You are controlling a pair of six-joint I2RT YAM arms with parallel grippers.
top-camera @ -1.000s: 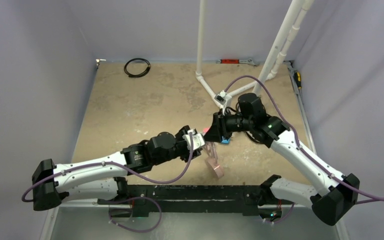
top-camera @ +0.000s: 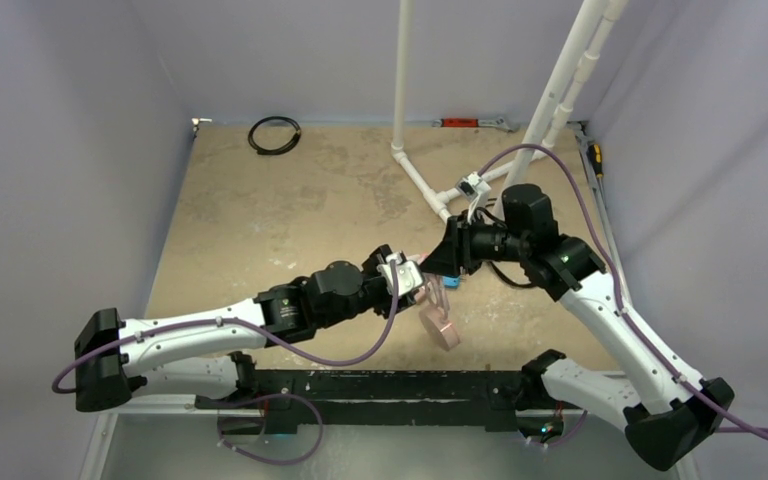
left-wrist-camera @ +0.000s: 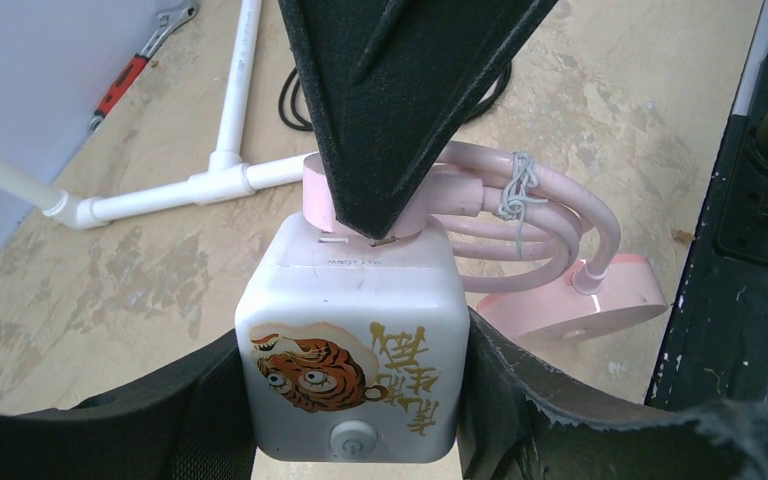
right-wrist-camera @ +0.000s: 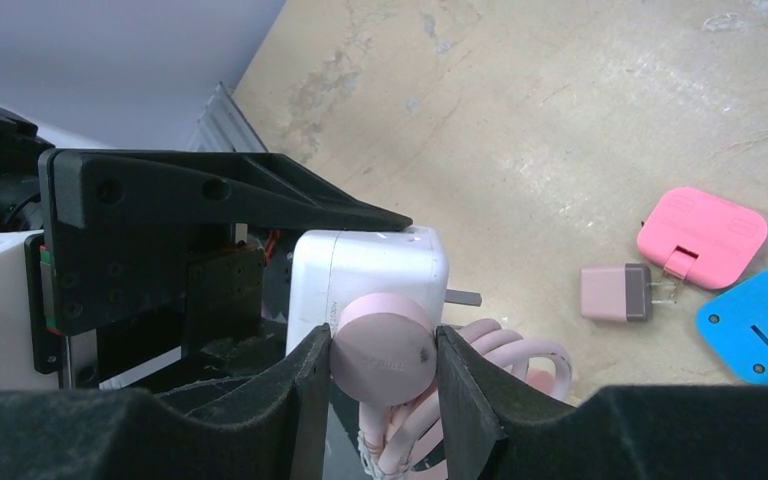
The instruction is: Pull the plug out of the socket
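The white cube-shaped socket point(left-wrist-camera: 353, 285), printed with a tiger, is clamped between the fingers of my left gripper, which is shut on it. A round pink plug sits against the socket's face, with two small metallic slivers visible where they meet in the left wrist view. On both sides of the plug are the fingers of my right gripper, part open and still moving. From the plug hangs a coiled pink cable point(left-wrist-camera: 560, 215), bound with a grey tie and ending in a pink block point(top-camera: 439, 327).
On the table lie a pink flat piece point(right-wrist-camera: 705, 235), a blue one point(right-wrist-camera: 755, 325) and a small pink adapter point(right-wrist-camera: 615, 293). White pipes point(top-camera: 420, 185), a black cable ring point(top-camera: 274, 136) and a red-handled wrench point(top-camera: 460, 123) are at the back. The table's left half is clear.
Both grippers have shifted together a little to the right, carrying the socket and plug. The hanging cable and pink block have swung rightward too.
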